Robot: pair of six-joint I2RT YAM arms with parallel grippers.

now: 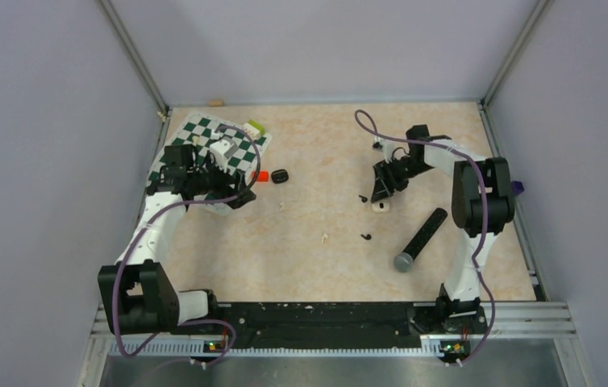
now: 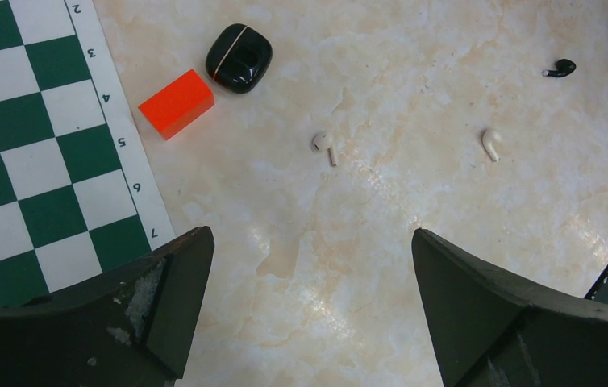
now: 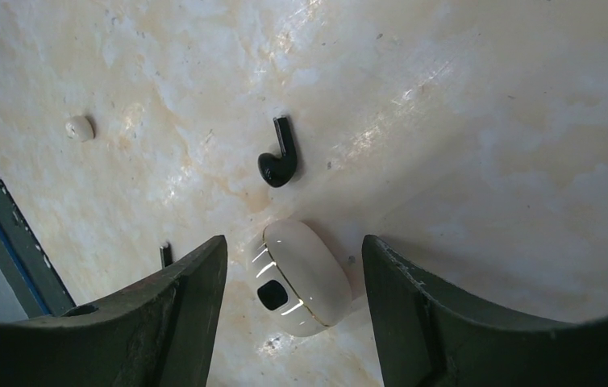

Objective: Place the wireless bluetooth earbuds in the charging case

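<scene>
The white charging case (image 3: 305, 278) lies on the table with its lid closed, between the fingers of my right gripper as seen in the right wrist view. Those fingers stand apart, with room on both sides of the case. One black earbud (image 3: 279, 160) is just past it, and another black earbud (image 1: 366, 236) is nearer the front. Two white earbuds, one (image 2: 325, 148) at left and one (image 2: 491, 144) at right, lie loose. A closed black case (image 2: 239, 58) rests beyond my left gripper, which is open and empty above the table.
An orange-red block (image 2: 177, 105) sits beside the black case, near the green-and-white checkered board (image 2: 83, 105). A microphone (image 1: 421, 239) lies at the front right. Mid-table is mostly free around the small earbuds.
</scene>
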